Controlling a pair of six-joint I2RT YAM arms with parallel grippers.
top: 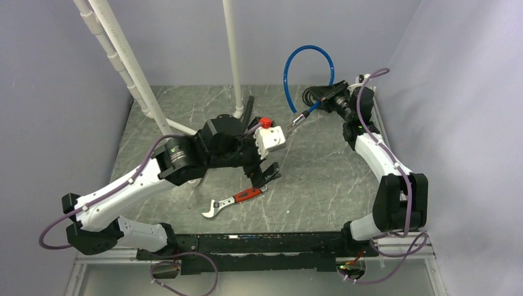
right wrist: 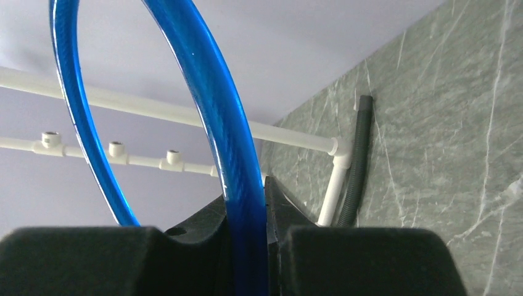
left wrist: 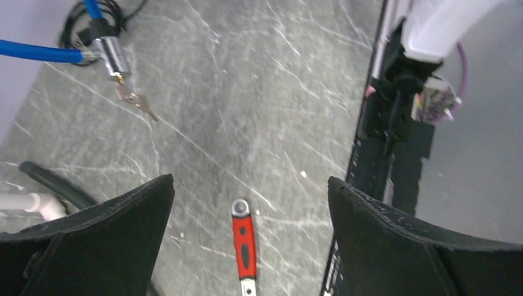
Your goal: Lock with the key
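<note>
The blue cable lock (top: 288,77) hangs in a loop at the back right, held in my right gripper (top: 324,98), which is shut on its blue cable (right wrist: 213,92). Its metal lock cylinder (top: 298,119) points down and left from that grip. In the left wrist view a brass-coloured key (left wrist: 137,98) sticks out of the cylinder (left wrist: 112,57), at the upper left and clear of the fingers. My left gripper is open, and only floor and a wrench show between its fingers. From above, the left gripper (top: 268,176) stands left of and nearer than the lock.
A red-handled wrench (top: 247,195) lies on the grey floor beneath the left gripper. White pipes (top: 233,55) stand at the left and back, with a black ribbed tube (right wrist: 358,160) beside them. Floor at centre right is clear.
</note>
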